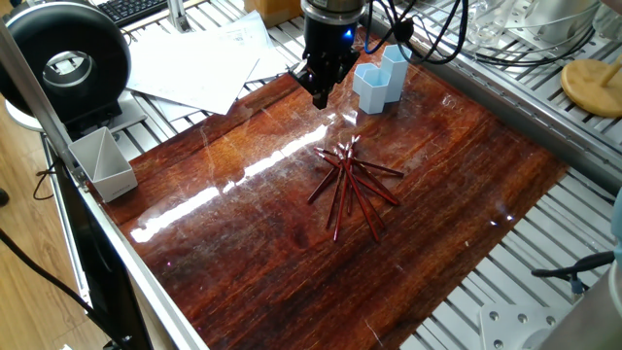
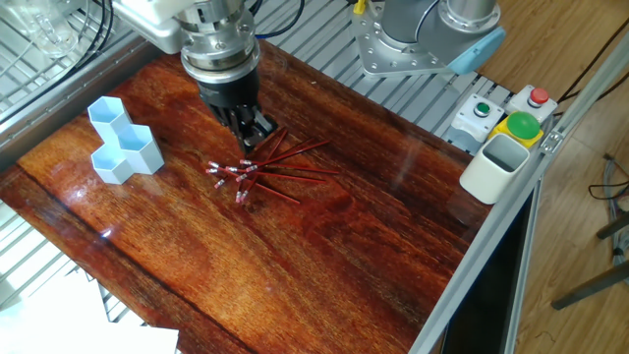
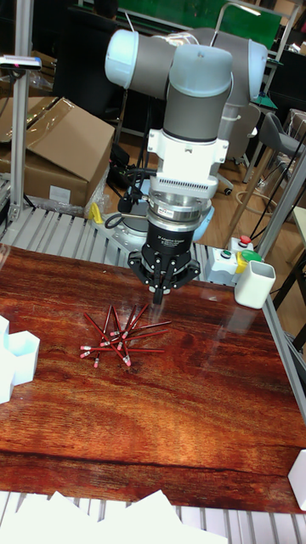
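Several dark red sticks with pale ends lie crossed in a loose fan-shaped pile on the glossy brown wooden tabletop. Above the table hangs my black gripper, pointing down, its fingertips drawn together and nothing seen between them. In exterior view 3 the gripper hangs apart from the stick pile, to its upper right. A light-blue cluster of hexagonal cups stands near the gripper in exterior view 1. Exterior view 2 shows that cup cluster to the left of the sticks.
A white open container stands at the table's left edge in exterior view 1. Another pale cup is by the emergency-stop buttons. Papers lie beyond the table. Much of the tabletop is bare.
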